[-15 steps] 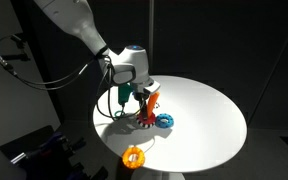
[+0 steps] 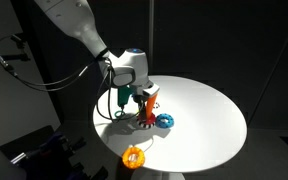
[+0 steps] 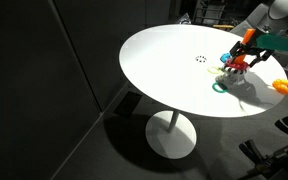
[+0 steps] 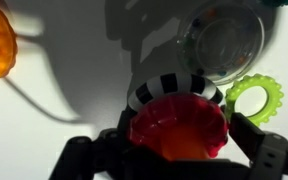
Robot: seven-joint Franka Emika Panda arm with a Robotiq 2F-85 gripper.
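In the wrist view, a scalloped red piece (image 4: pixel 164 120) with orange at its middle lies between the fingers of my gripper. The fingers are open, one finger on each side of it; whether either touches it cannot be told. Exterior view 1 shows my gripper (image 2: pixel 142 112) low over the table, just beside an upright orange piece (image 2: pixel 152 104). The red piece (image 2: pixel 146 123) is at its foot, partly hidden by the gripper. A black-and-white striped piece (image 4: pixel 168 87) shows directly behind the red one.
A clear round piece (image 4: pixel 221 40) and a lime green ring (image 4: pixel 273 99) lie close by. The blue ring (image 2: pixel 164 121) sits right of the gripper, and an orange ring (image 2: pixel 133 158) lies near the front edge. The right side of the white table (image 2: pixel 209 115) is bare.
The arm has come down slightly over the last second. The rings on the table look unmoved.
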